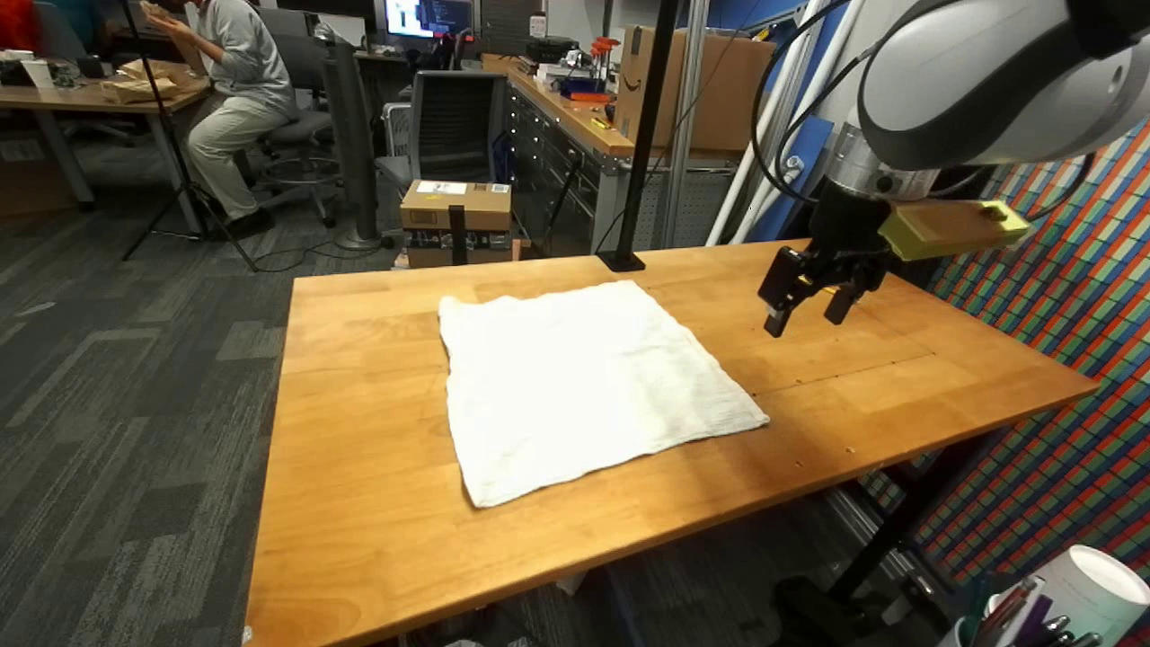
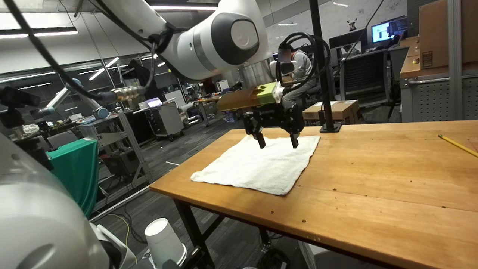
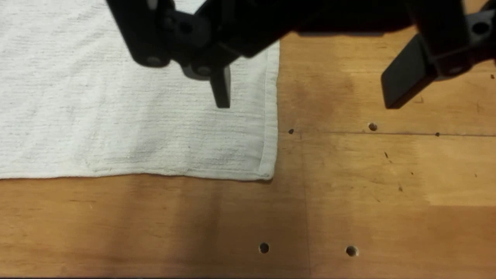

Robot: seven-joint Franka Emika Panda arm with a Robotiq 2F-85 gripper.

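A white cloth (image 1: 588, 388) lies spread nearly flat on the wooden table, with slight wrinkles. In exterior view 2 the same cloth (image 2: 264, 166) shows beyond and below the fingers. My gripper (image 1: 806, 323) hangs above the table, to the right of the cloth in exterior view 1, open and empty. From the wrist, one corner of the cloth (image 3: 232, 144) is in sight; the left finger appears over the cloth and the right one over bare wood. The fingertips are apart from the cloth, well above the tabletop.
The wooden table (image 1: 367, 539) is bare around the cloth. A black post (image 1: 622, 259) stands at its far edge. A yellow pencil (image 2: 458, 145) lies on the tabletop, away from the cloth. A cup of pens (image 1: 1013, 620) sits near the lower right corner of exterior view 1.
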